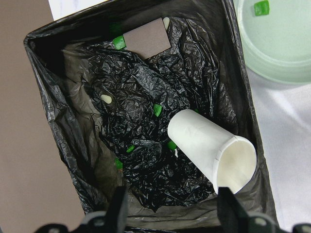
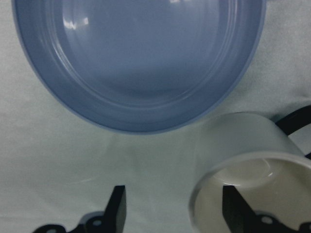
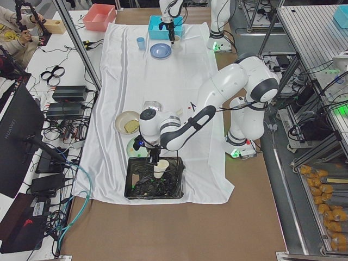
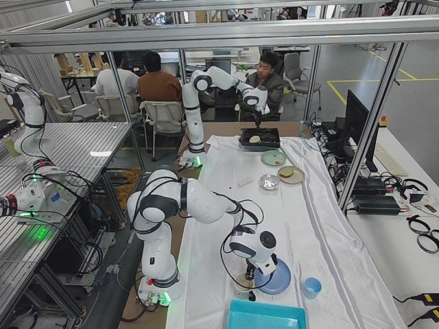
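My left gripper stands open over the black bin (image 3: pixel 136 190) lined with a plastic bag. A white paper cup (image 1: pixel 199 141) lies on its side inside, among green and pale bits and a brown piece (image 1: pixel 146 36). My right gripper is open at a white mug (image 2: pixel 243 136) with a dark handle, one finger over the inside of the mug and the other outside. The mug stands beside a blue plate (image 2: pixel 138 63).
A green plate (image 4: pixel 273 157), a beige plate with a yellow item (image 4: pixel 291 175) and a foil container (image 4: pixel 269 182) are near the bin. A blue cup (image 4: pixel 312 288) and a turquoise tray (image 4: pixel 267 317) are by the right arm.
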